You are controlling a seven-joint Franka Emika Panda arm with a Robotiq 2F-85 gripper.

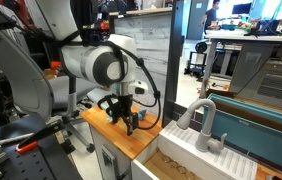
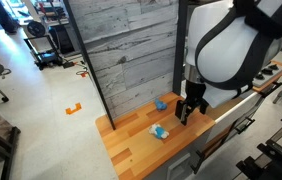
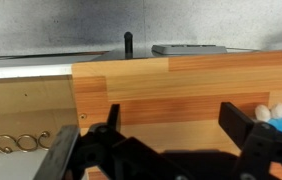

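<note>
My gripper stands open above the wooden countertop (image 3: 196, 82), with nothing visible between its fingers. A blue-and-white item (image 3: 273, 116) lies to the right of the fingers in the wrist view; exterior view 2 shows this small item (image 2: 159, 131) on the wood, apart from the gripper. Farther back rests another blue object (image 2: 161, 104). Beyond the counter's edge a dark handle (image 3: 129, 45) sticks out. A sink with curled metal pieces inside lies to the right of the countertop. Arm and gripper partly hide the countertop in exterior view 1.
A white faucet (image 1: 208, 115) rises beside the sink. A grey panelled wall (image 2: 131, 60) borders the counter. Bare wood (image 2: 131, 148) shows around the blue-and-white item.
</note>
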